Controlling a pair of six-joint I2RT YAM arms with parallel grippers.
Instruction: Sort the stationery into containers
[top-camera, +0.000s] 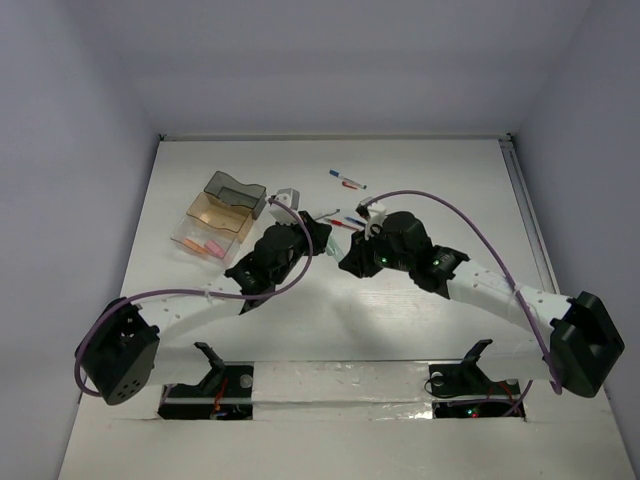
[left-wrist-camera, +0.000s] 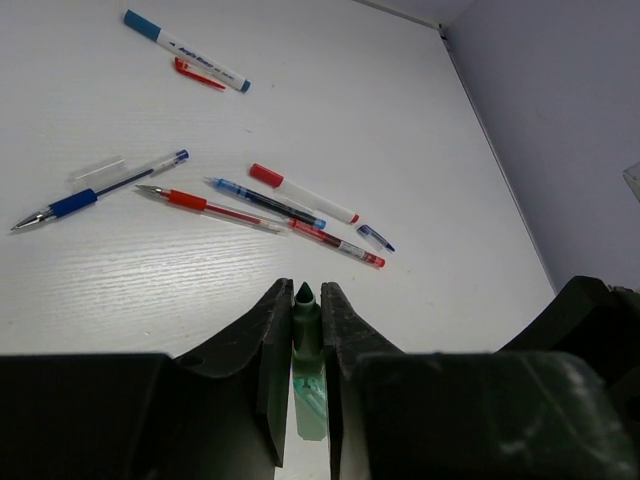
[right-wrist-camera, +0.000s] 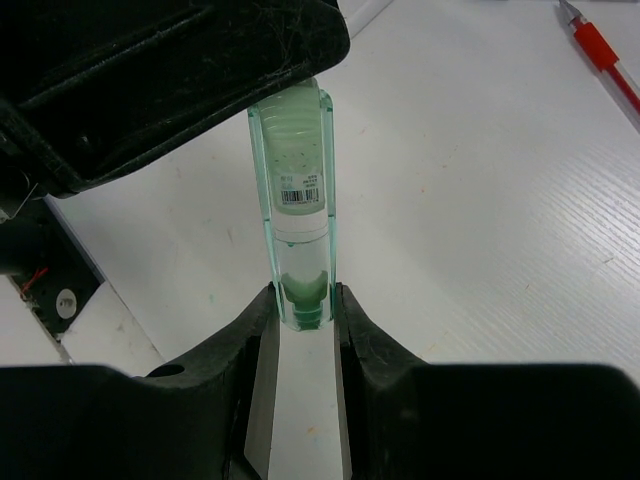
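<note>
Between my two grippers is a translucent green tube (right-wrist-camera: 300, 235) with a barcode label, a dark-tipped marker by its look. In the right wrist view, my right gripper is shut on its lower end, while the black left gripper's body covers the upper end. From the left wrist view, my left gripper is shut on the tube's other end. Loose on the table lie a blue-capped marker (left-wrist-camera: 190, 50), a red-capped marker (left-wrist-camera: 305, 195), a blue pen (left-wrist-camera: 100, 193), a red pen (left-wrist-camera: 210, 208) and several other pens and caps.
Three open containers stand at the left: a dark grey one (top-camera: 236, 186), a tan one (top-camera: 205, 208) and a clear one (top-camera: 190, 234) holding a pink and an orange piece. The table (top-camera: 430, 170) is bare at the back right.
</note>
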